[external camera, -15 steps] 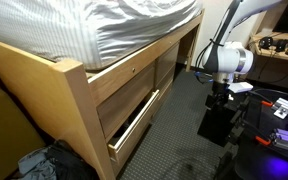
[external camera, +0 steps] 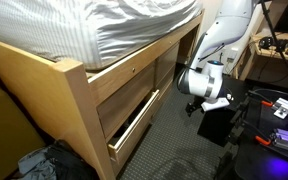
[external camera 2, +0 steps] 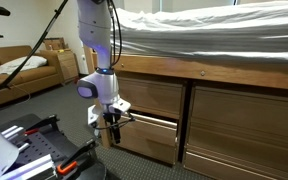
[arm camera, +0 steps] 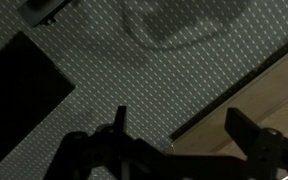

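Observation:
The robot's white arm (external camera: pixel 210 83) stands beside a wooden bed frame with drawers. My gripper is open over the grey patterned floor, its two dark fingers wide apart with nothing between them. In the first exterior view the gripper (external camera: pixel 193 107) is small and dark, low near the floor and apart from the bed. A lower drawer (external camera: pixel 136 131) sits pulled out a little, with a dark gap above its front. Its wooden edge (arm camera: pixel 274 95) crosses the right side of the wrist view. From the second exterior view, the gripper (external camera 2: pixel 114 137) appears in front of the drawer fronts (external camera 2: pixel 149 138).
A dark box-like object (external camera: pixel 216 123) stands close to the arm's base, and a black shape (arm camera: pixel 24 90) lies at the wrist view's left. Dark cloth (external camera: pixel 54 163) is heaped by the bed's end. Bare floor (external camera: pixel 169 145) lies between drawers and arm.
Over the last second the arm has swung left in the first exterior view, bringing the gripper nearer the bed. The drawer looks unmoved.

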